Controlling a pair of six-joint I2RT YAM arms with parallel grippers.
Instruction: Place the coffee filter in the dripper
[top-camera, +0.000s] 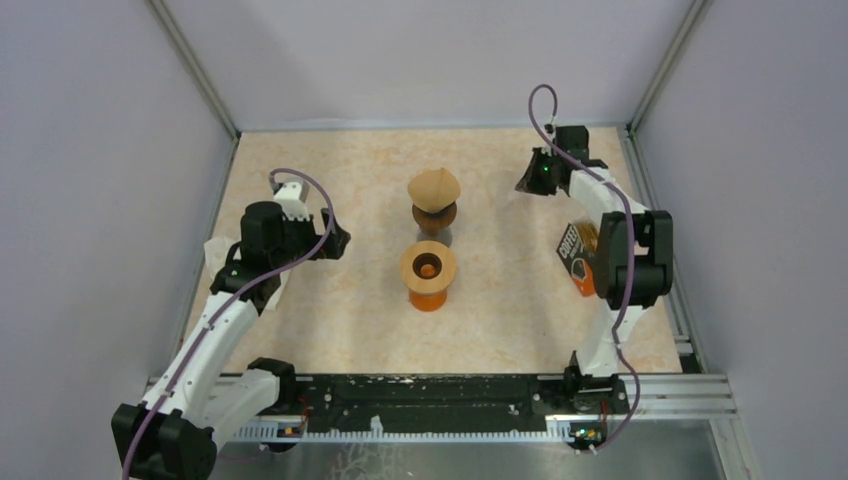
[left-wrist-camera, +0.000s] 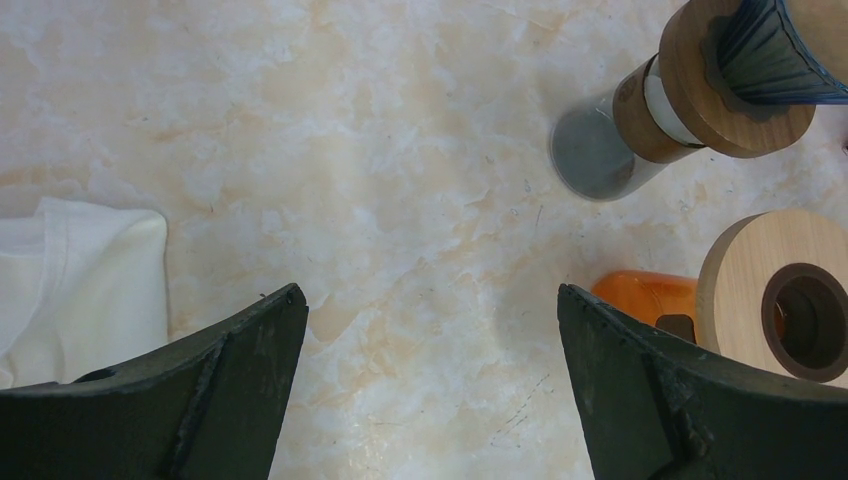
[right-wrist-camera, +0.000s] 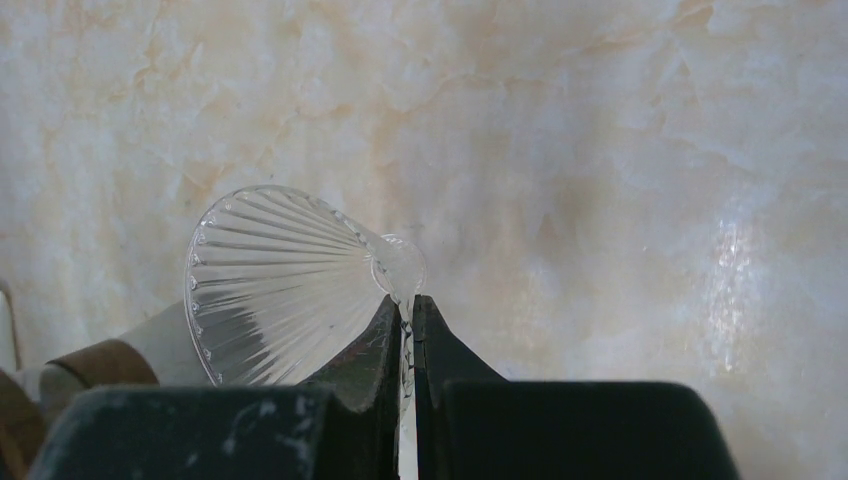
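In the right wrist view my right gripper is shut on the near wall of a clear ribbed cone (right-wrist-camera: 270, 270), whose wide mouth faces left. From above, that right gripper (top-camera: 522, 188) is at the back right, and the clear cone barely shows. A tan paper cone (top-camera: 434, 188) sits on a wooden-collared glass vessel at the table's middle. From the left wrist, bluish ribs (left-wrist-camera: 770, 60) show beneath its edge, inside the wooden collar (left-wrist-camera: 685, 75). On the left side, my left gripper stands open and empty.
An orange vessel (top-camera: 428, 300) with a wooden disc (top-camera: 445, 280) on top stands in front of the paper cone. A printed box (top-camera: 575, 255) lies by the right arm. White cloth (left-wrist-camera: 105, 280) lies at the left. Table between the cone and the right gripper is clear.
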